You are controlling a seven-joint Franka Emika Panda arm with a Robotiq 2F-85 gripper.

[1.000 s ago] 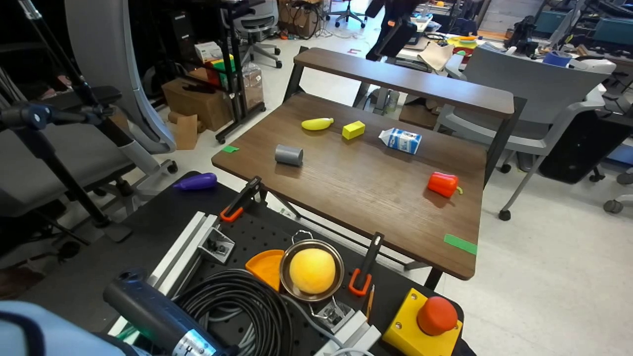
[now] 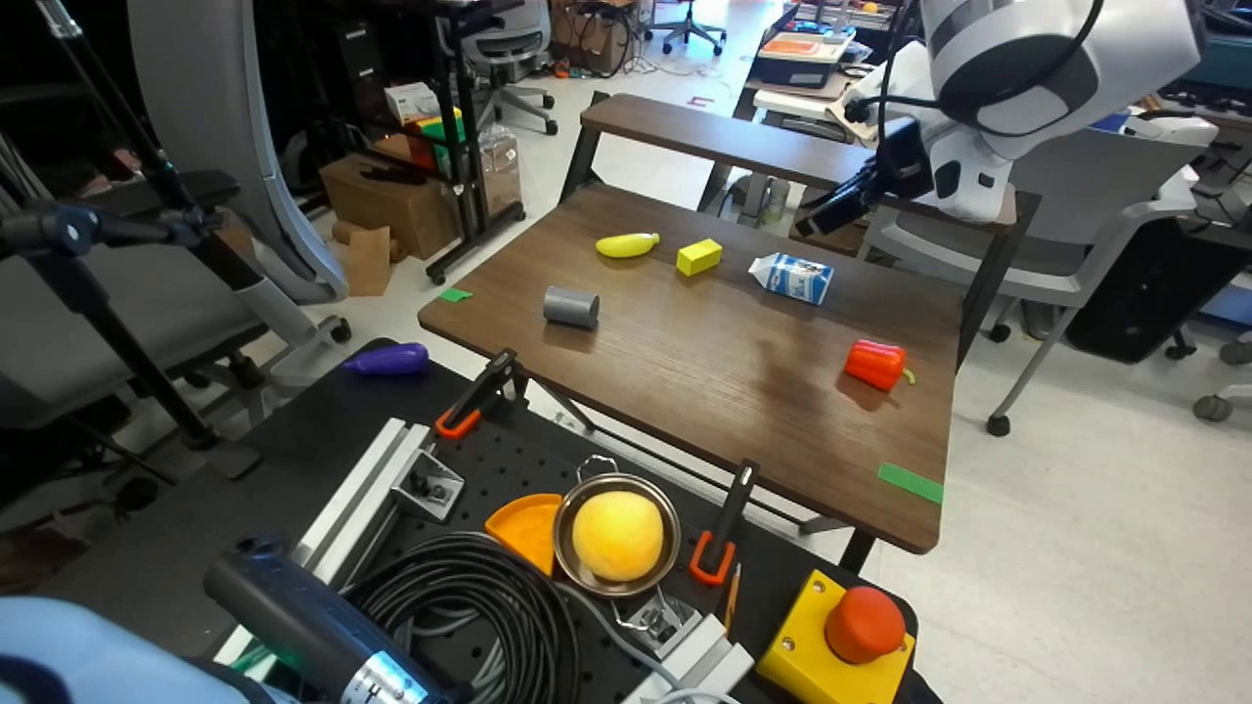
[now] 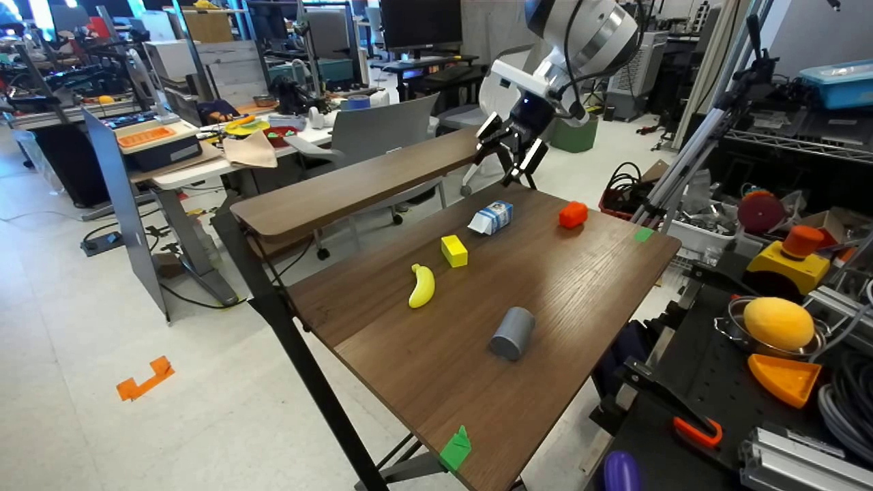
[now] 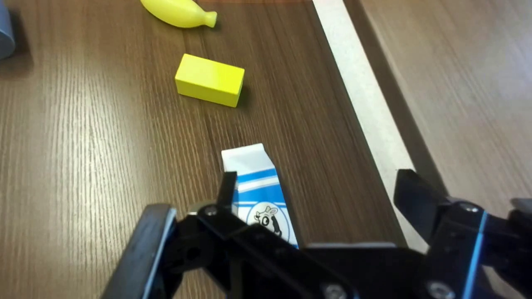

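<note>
A blue-and-white milk carton [image 2: 792,278] lies on its side on the brown table [image 2: 704,364]. My gripper [image 3: 509,155] hangs above the table's back side near the carton, apart from it. In the wrist view its fingers [image 4: 227,190] stand wide apart, so it is open with nothing between them. The lower part of the carton [image 4: 259,192] is hidden behind the gripper there. To one side of the carton sit a yellow block [image 2: 698,257] and a yellow banana [image 2: 628,245]. A red pepper [image 2: 876,364] lies to the other side, and a grey cylinder [image 2: 571,306] lies nearer the front.
A raised shelf [image 2: 728,139] runs along the table's back edge, close to the gripper. The table's middle and front right are clear. Off the front edge, a black pegboard bench holds a metal pan [image 2: 575,551] with a yellow ball [image 2: 617,536] and an emergency stop [image 2: 866,624].
The arm has come into view at the upper right, and the gripper has moved down and right in exterior view 1 to above the shelf area. Table objects have not moved.
</note>
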